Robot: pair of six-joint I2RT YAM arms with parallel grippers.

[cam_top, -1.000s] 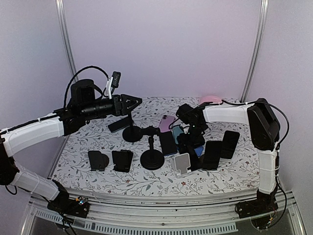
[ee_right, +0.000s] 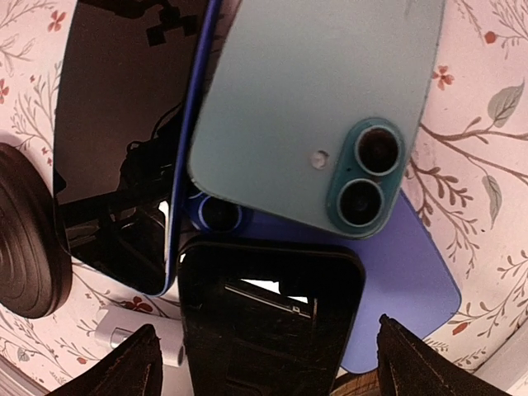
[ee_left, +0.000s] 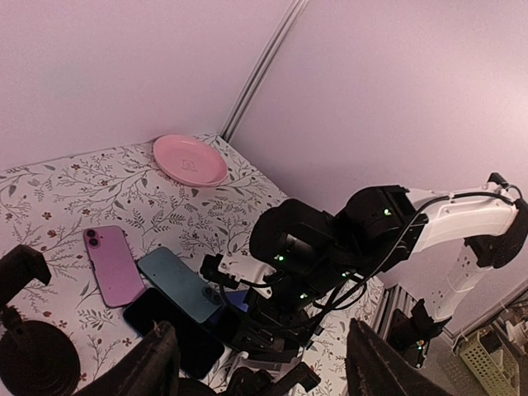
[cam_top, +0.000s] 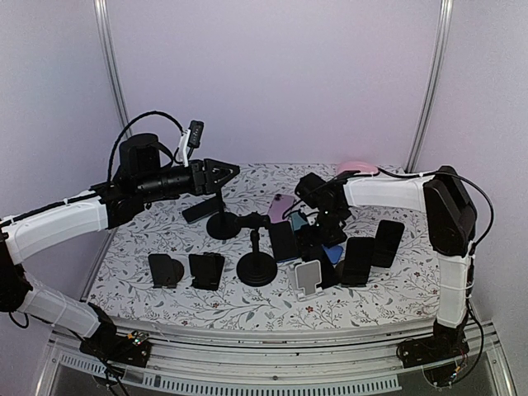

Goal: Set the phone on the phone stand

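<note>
In the right wrist view, a black phone (ee_right: 268, 318) lies between the fingers of my right gripper, with gaps on both sides. The gripper is open. A grey-teal phone (ee_right: 313, 91) with two camera lenses overlaps a blue phone (ee_right: 408, 285). To their left is a dark, glossy phone (ee_right: 111, 148) with a blue edge. A white phone stand (cam_top: 308, 277) stands just in front of the right gripper in the top view. At the far left, my left gripper (cam_top: 223, 172) hangs open and empty above the table.
A pink phone (ee_left: 114, 264) and a pink plate (ee_left: 190, 160) lie farther back. Two black upright stands (cam_top: 357, 260) are right of the white one, and two more (cam_top: 206, 271) stand at front left. Black round-based stands (cam_top: 256, 268) occupy the middle.
My right arm has shifted slightly, its elbow a little to the right. The white stand sits a touch farther right than a second ago. The left arm is still.
</note>
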